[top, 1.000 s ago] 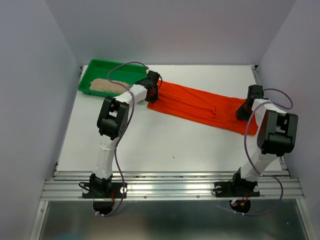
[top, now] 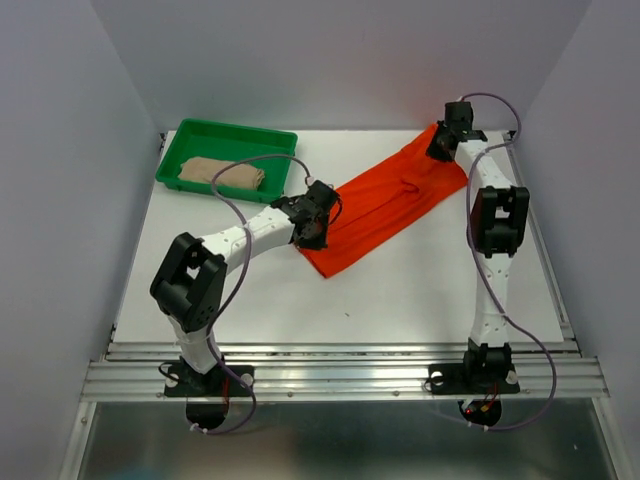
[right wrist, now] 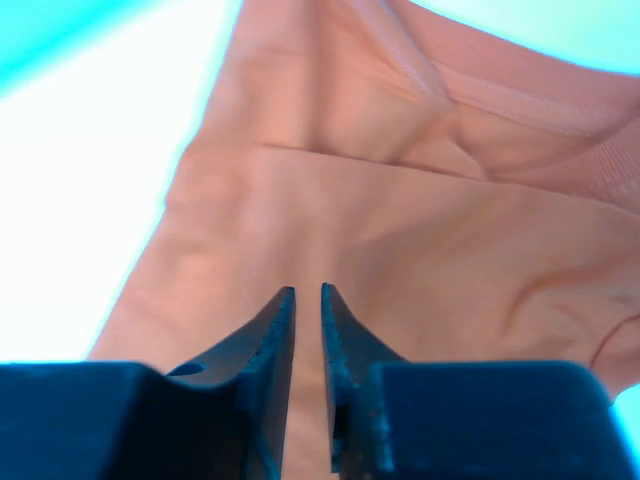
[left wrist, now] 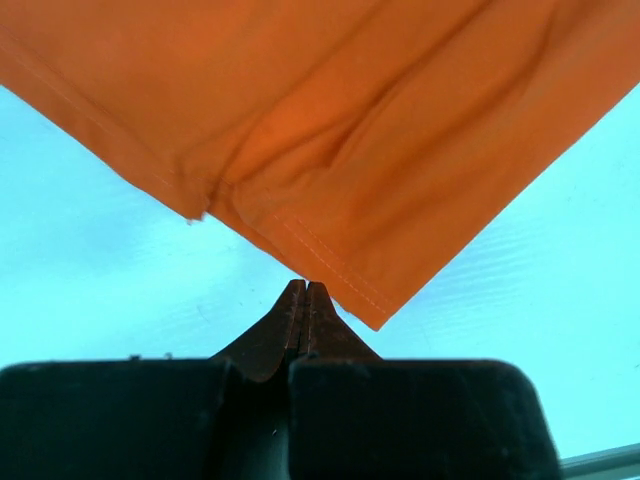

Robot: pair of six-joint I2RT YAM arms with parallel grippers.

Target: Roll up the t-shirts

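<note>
An orange-red T-shirt (top: 385, 210), folded into a long strip, lies diagonally across the white table from near centre to the back right. At its near-left end is my left gripper (top: 318, 243). The left wrist view shows that gripper shut, its tips right at the stitched hem (left wrist: 335, 270); no cloth can be made out between them. Over the far-right end of the shirt is my right gripper (top: 437, 150). Its fingertips stand a little apart in the right wrist view, above the cloth (right wrist: 400, 260), with nothing gripped between them.
A green bin (top: 240, 133) stands at the back left with a rolled beige cloth (top: 225, 173) inside. The front of the white table (top: 400, 305) is clear. Grey walls close in the back and sides.
The shirt has swung round: its right end moved back and leftward, its left end forward. Both grippers moved with those ends. The right gripper no longer holds the cloth.
</note>
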